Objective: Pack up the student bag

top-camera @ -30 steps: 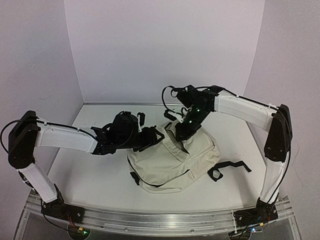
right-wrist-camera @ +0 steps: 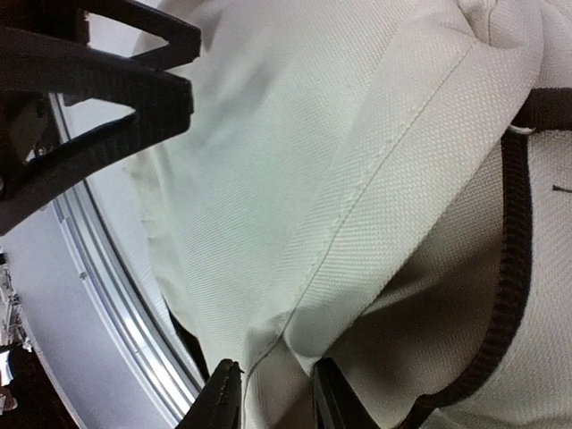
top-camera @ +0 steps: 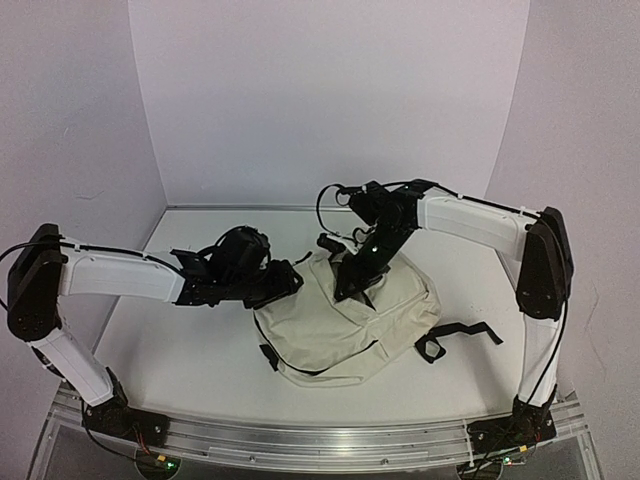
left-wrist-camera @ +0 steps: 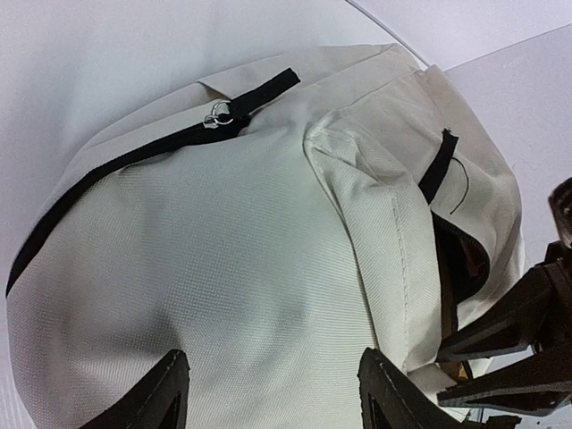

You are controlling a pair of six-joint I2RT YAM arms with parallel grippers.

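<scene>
A cream canvas bag (top-camera: 330,350) with black zips and straps lies crumpled on the table. Its opening, edged with a dark zip (right-wrist-camera: 509,268), shows a shadowed interior. My left gripper (top-camera: 292,282) is over the bag's left top; in the left wrist view its fingertips (left-wrist-camera: 165,384) stand wide apart above the smooth front panel, nothing between them. My right gripper (top-camera: 345,290) is at the bag's upper middle by the opening. In the right wrist view its fingertips (right-wrist-camera: 223,380) are at a folded seamed edge; whether cloth is gripped is unclear.
A loose black strap (top-camera: 460,330) trails right of the bag. The white table (top-camera: 180,370) is clear to the left and front, with walls at the back and sides and a metal rail (top-camera: 320,430) along the front edge.
My right gripper has moved left and down on the bag over the last second. My left gripper has drawn back slightly to the left.
</scene>
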